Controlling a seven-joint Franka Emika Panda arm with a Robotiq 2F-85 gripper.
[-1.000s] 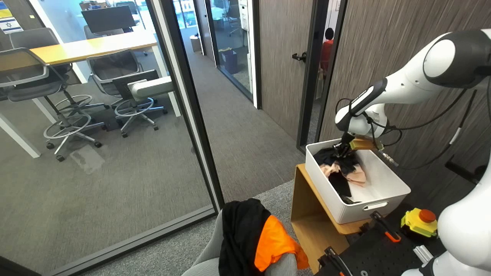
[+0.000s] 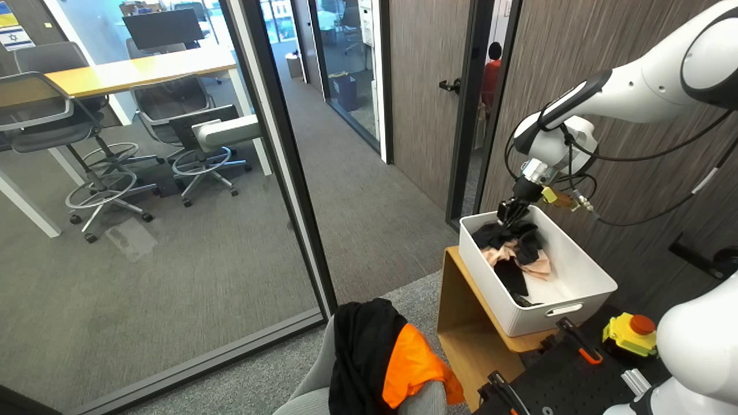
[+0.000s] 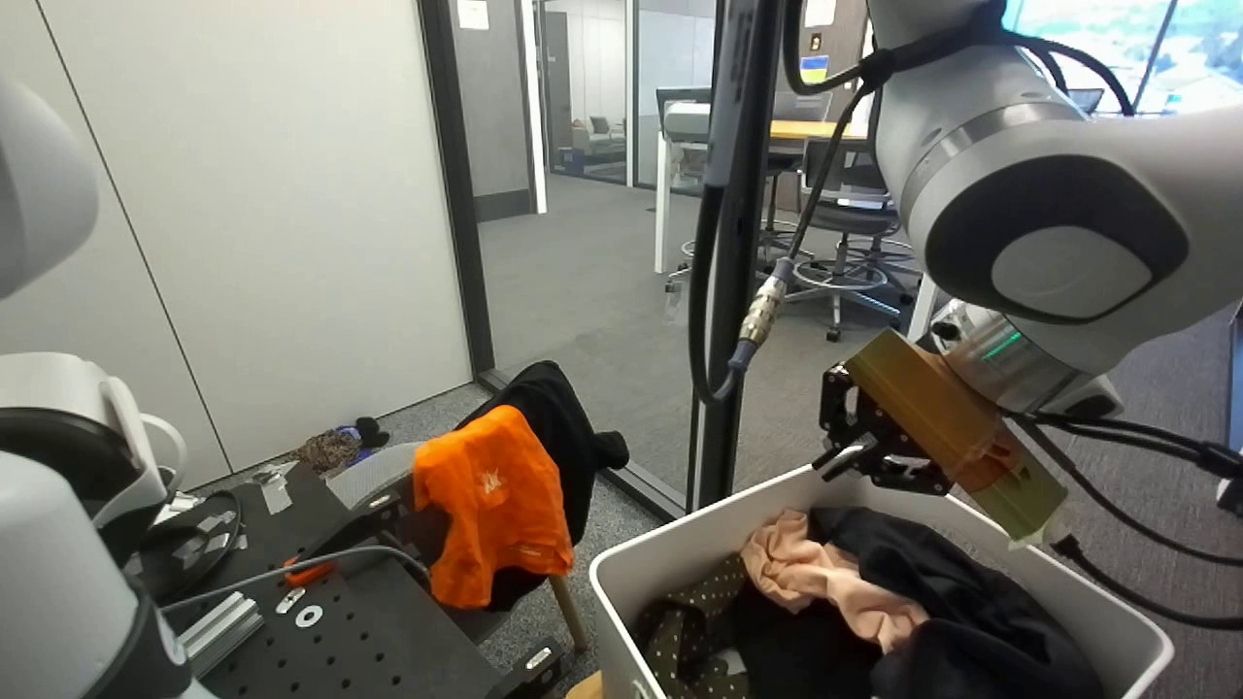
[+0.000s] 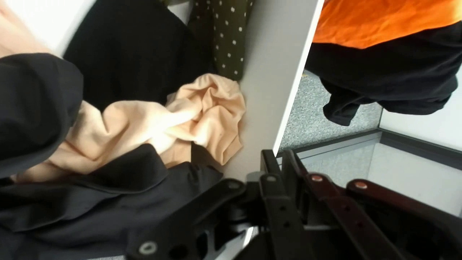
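Observation:
Above the far end of a white bin (image 2: 581, 266), my gripper points downward with its two black fingers nearly together. No cloth shows clearly between them in the wrist view. From the other side, the gripper (image 3: 841, 458) appears over the bin's rim, clear of the pile. Inside the bin lie a crumpled peach cloth (image 4: 212, 112), a dark cloth (image 4: 112, 208) partly over it, a flat black cloth (image 4: 134, 52) and a dark olive polka-dot cloth (image 4: 229, 39).
An orange garment (image 3: 495, 501) and a black garment (image 3: 559, 425) hang over a chair beside the bin. The bin stands on a wooden stand (image 2: 456, 297). A yellow emergency-stop box (image 2: 631, 335) sits on the black table. Bare bin floor shows at the near side.
The arm has lifted and the gripper has risen from low among the cloths to above the pile, its wrist tilting. The cloths in the bin look much the same.

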